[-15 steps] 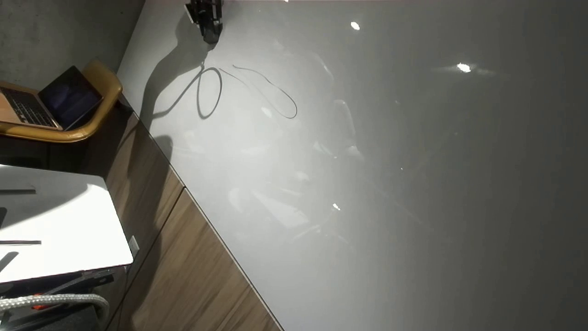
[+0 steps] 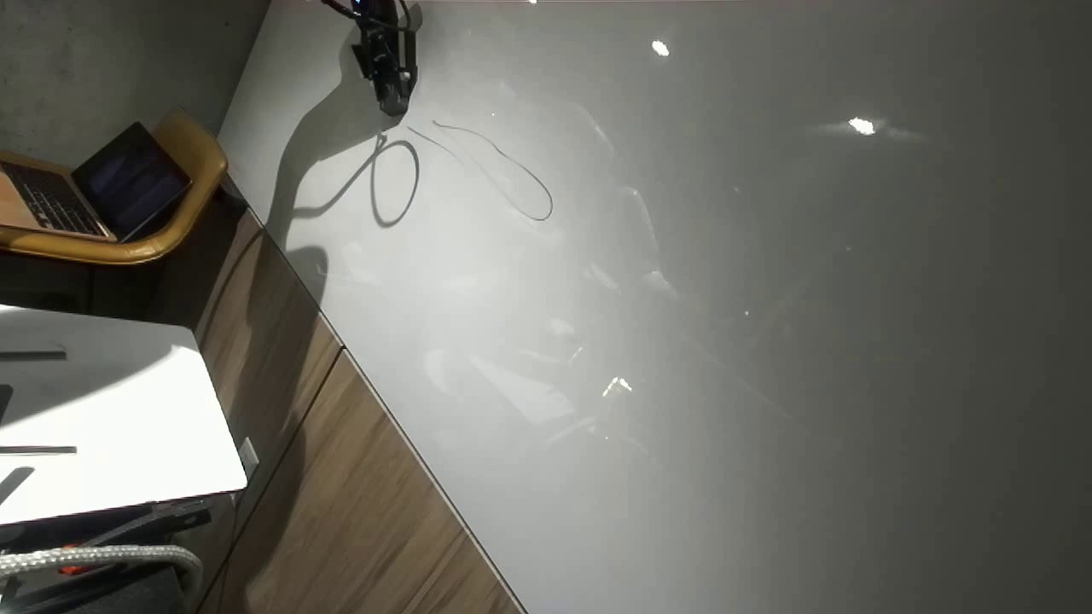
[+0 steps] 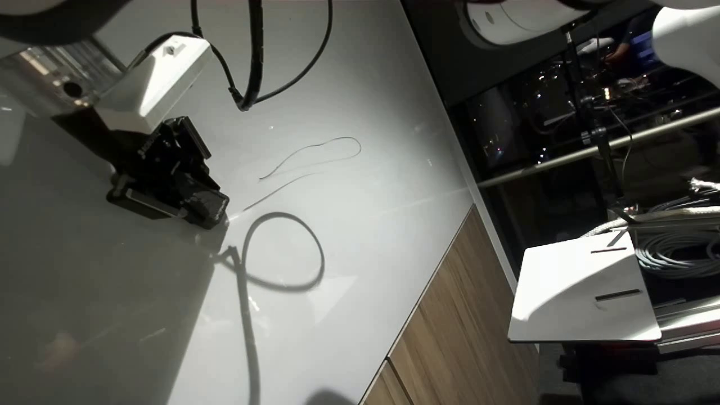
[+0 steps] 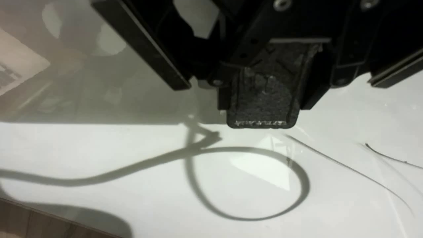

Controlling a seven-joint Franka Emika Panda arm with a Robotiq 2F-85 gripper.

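My gripper hangs fingers down over the pale glossy table, its fingertips held apart by a dark block gripped between them. A dark block shows between them, and it hides what lies behind it. In exterior view 1 the gripper (image 2: 393, 106) is near the top left. A thin wire (image 2: 532, 184) lies bent in a long narrow loop on the table, just beyond the fingertips. The same wire (image 3: 337, 138) appears right of the gripper (image 3: 214, 209) in exterior view 2. Whether the gripper touches the wire cannot be told.
The arm's cable casts a thick looped shadow (image 4: 253, 150) below the gripper. A laptop (image 2: 133, 179) rests on a yellow chair (image 2: 205, 164) past the table edge. A white board (image 3: 574, 290) stands beyond the wooden cabinet front (image 3: 439, 324). Most of the table (image 2: 768, 358) is bare.
In exterior view 1 my gripper has moved slightly down the picture, nearer the wire, and its shadow has shifted along. The wire keeps its place.
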